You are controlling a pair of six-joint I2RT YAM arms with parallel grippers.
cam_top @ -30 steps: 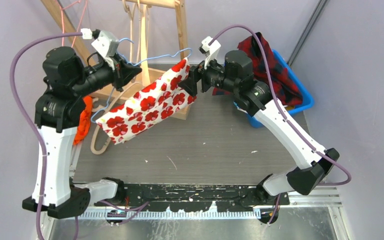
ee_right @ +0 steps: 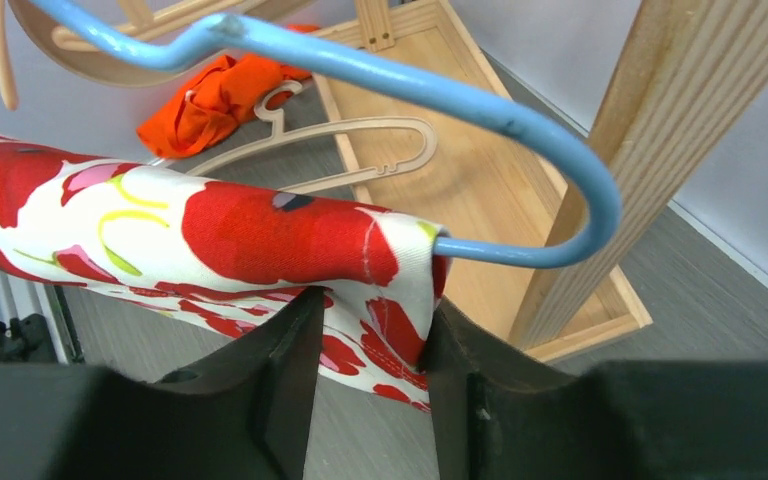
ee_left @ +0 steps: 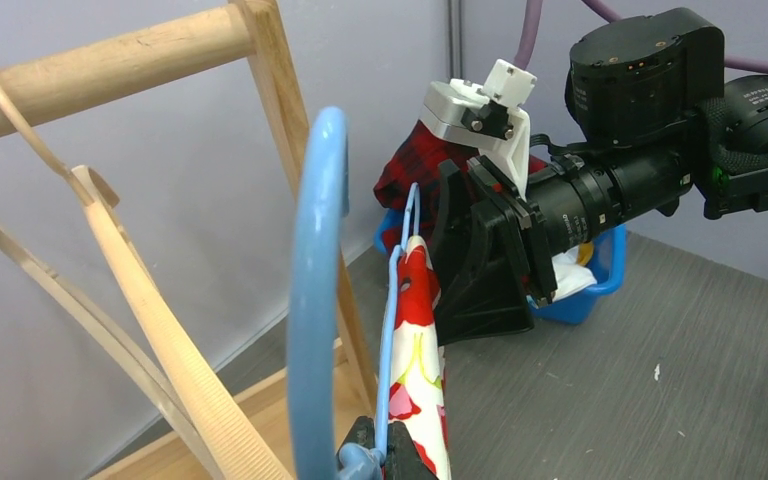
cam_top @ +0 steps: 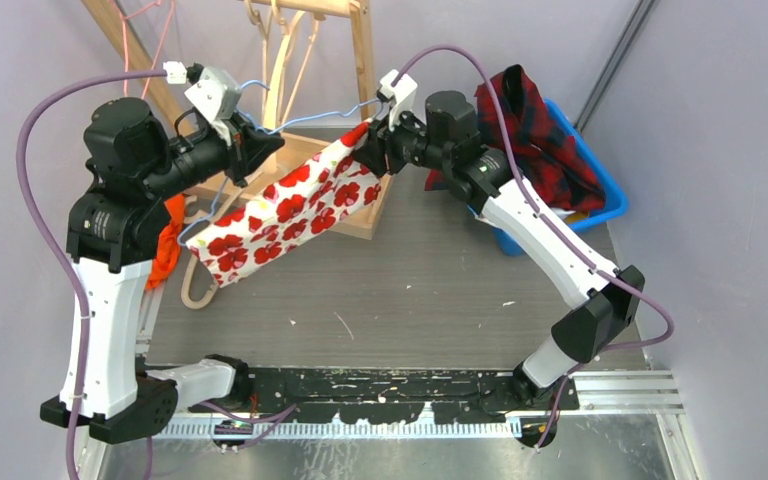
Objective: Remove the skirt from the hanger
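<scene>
The white skirt with red flowers (cam_top: 290, 210) hangs slanting from the blue hanger (cam_top: 310, 118) in the top view. My left gripper (cam_top: 250, 150) is shut on that hanger; in the left wrist view the hanger (ee_left: 312, 300) runs from it toward the other arm. My right gripper is at the skirt's upper right end, fingers on either side of the fabric edge (ee_right: 410, 260) just below the hanger's looped end; whether they pinch it is unclear, and they look part open.
A wooden rack (cam_top: 360, 50) with hangers stands at the back. An orange cloth (cam_top: 165, 245) lies left. A blue basket (cam_top: 610, 190) with plaid cloth is at right. The floor in front is mostly clear.
My right gripper has moved left onto the skirt's upper end, and that end of the skirt has shifted slightly. My left gripper stays in place.
</scene>
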